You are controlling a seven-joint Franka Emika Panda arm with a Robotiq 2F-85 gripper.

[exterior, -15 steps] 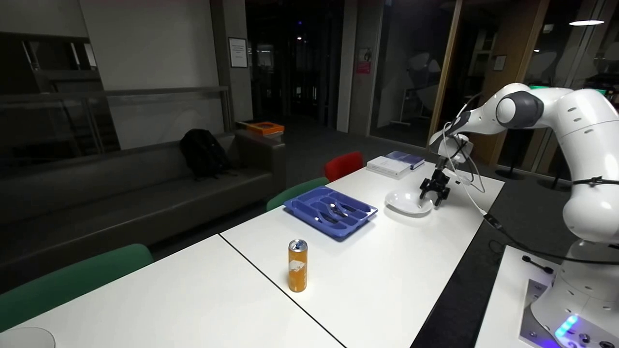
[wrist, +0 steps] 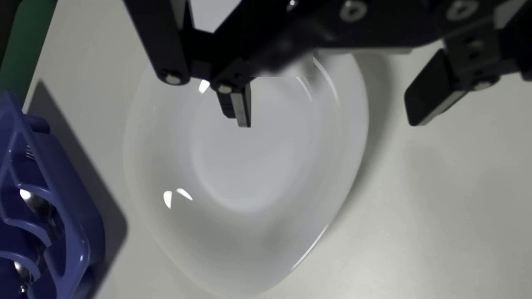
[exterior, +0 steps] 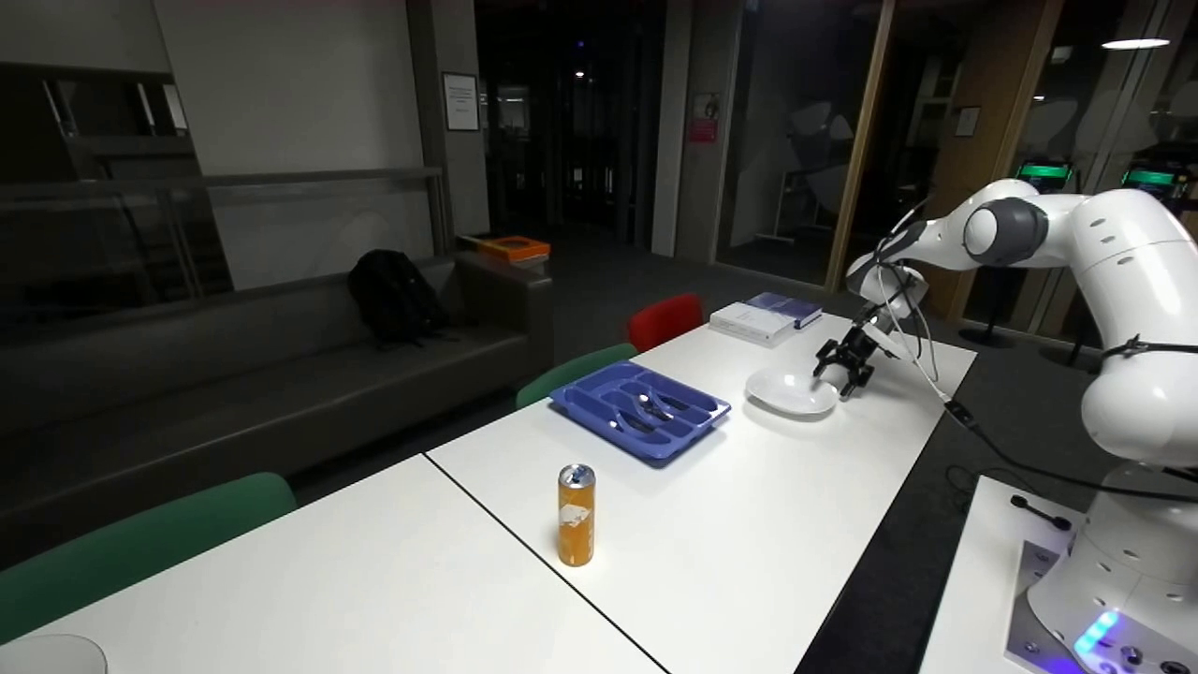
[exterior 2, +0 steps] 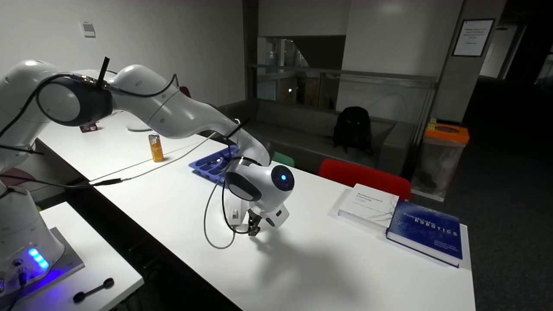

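A white plate [wrist: 254, 239] with a raised, glossy rim lies on the table; in exterior view 1 the same plate [exterior: 782, 395] is on the far half. My gripper is open over it, with one finger [wrist: 241, 107] above the plate's inside and the other finger [wrist: 429, 94] outside the rim. The plate's right edge passes through the gap between them, and neither finger is clearly touching it. From exterior view 1, the gripper [exterior: 836, 386] is low at the plate's right side. In exterior view 2 the arm hides the plate.
A blue cutlery tray [exterior: 660, 447] holding spoons and forks sits left of the plate. An orange can [exterior: 576, 528] stands nearer. A white book [exterior 2: 367, 203] and a blue book [exterior 2: 425, 228] lie at the far end. Table space right of the plate is clear.
My hand has tilted, its wrist shifting right and slightly lower in exterior view 1, while the fingertips stay by the plate's edge. The plate, tray and can look unmoved.
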